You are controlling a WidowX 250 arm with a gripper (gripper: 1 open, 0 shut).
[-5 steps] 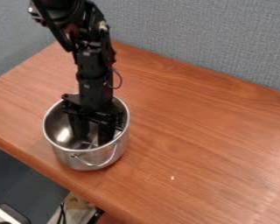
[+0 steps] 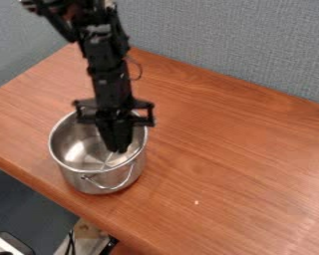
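A steel pot (image 2: pixel 81 159) with a wire handle stands near the left front edge of the wooden table. The black gripper (image 2: pixel 117 139) points down into the pot's mouth, its tips low inside the rim toward the back right. The dark fingers overlap each other in this view, so whether anything is between them cannot be seen.
The table (image 2: pixel 242 169) is bare to the right and behind the pot, with a grey wall (image 2: pixel 242 40) along the back. Beyond the left front edge, pale equipment and cables show low in the corner.
The gripper rose from deep in the pot to higher up. The pot stays in place.
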